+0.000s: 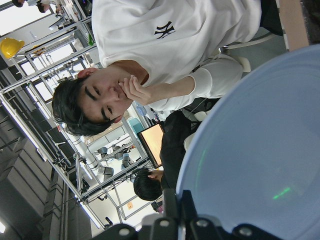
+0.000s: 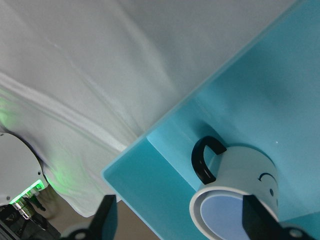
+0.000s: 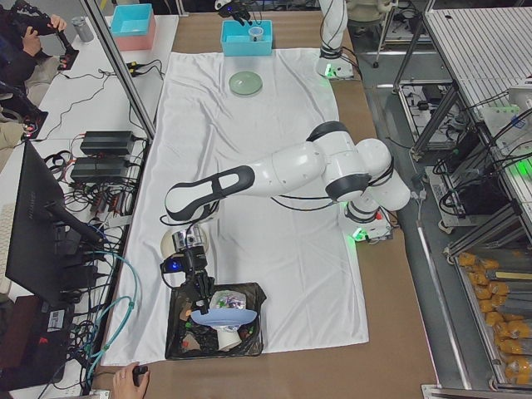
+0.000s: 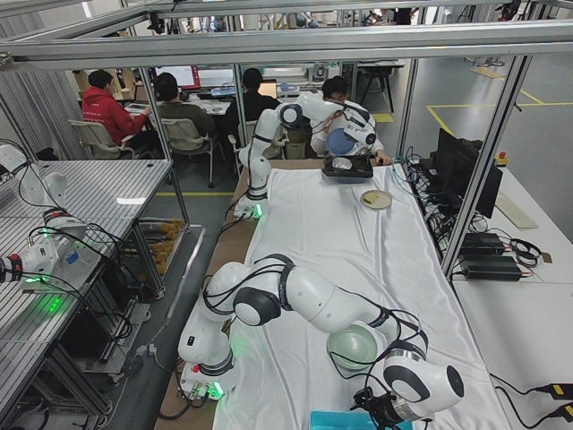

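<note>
A light blue plate [image 1: 250, 145] is held in my left gripper, shut on its rim; it hangs tilted over a black bin [image 3: 174, 341] holding several items, seen too in the camera right view as a blue disc [image 4: 341, 141]. My right gripper is open above a blue bin [image 2: 140, 175], in which a white mug [image 2: 240, 175] with a black handle lies at the near corner. Nothing is clearly between the right fingers except the mug beneath them.
A green plate [image 3: 245, 82] lies on the white cloth near the blue bin, and a pale round plate [image 4: 376, 199] beside the black bin. The middle of the cloth [image 3: 249, 141] is clear. People sit beyond the black bin.
</note>
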